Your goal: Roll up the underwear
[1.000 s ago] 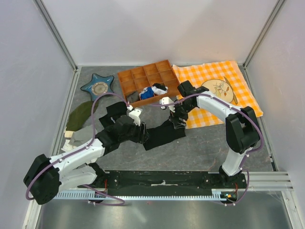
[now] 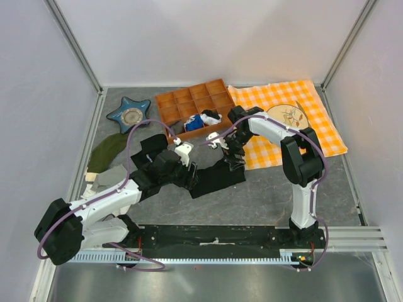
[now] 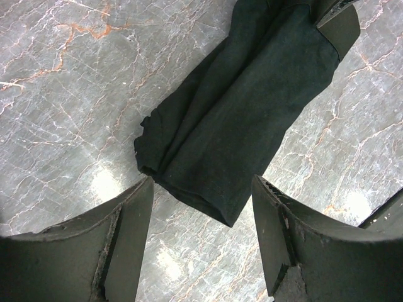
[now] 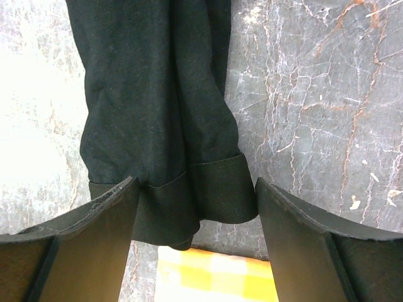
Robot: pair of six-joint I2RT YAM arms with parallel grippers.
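Observation:
The black underwear (image 2: pixel 217 177) lies on the marbled table at front centre, folded into a long strip with lengthwise creases. In the left wrist view the underwear (image 3: pixel 233 119) runs diagonally, its near end just beyond my left gripper, which is open and empty. The right wrist view shows the waistband end of the underwear (image 4: pixel 167 204) below and between the parted fingers of my right gripper. Whether those fingers touch the cloth is hard to tell. From above, my left gripper (image 2: pixel 192 182) is at the strip's left end and my right gripper (image 2: pixel 236 165) over its right end.
Behind stands a brown compartment box (image 2: pixel 194 100) holding several rolled cloths. An orange checked cloth (image 2: pixel 264 97) covers the right back, close to the underwear's waistband end. Other garments (image 2: pixel 108 151) lie at the left. Bare table shows at front right.
The right arm has swung left at its elbow, with its gripper still over the underwear's right end. My left arm has shifted slightly. The underwear looks unmoved.

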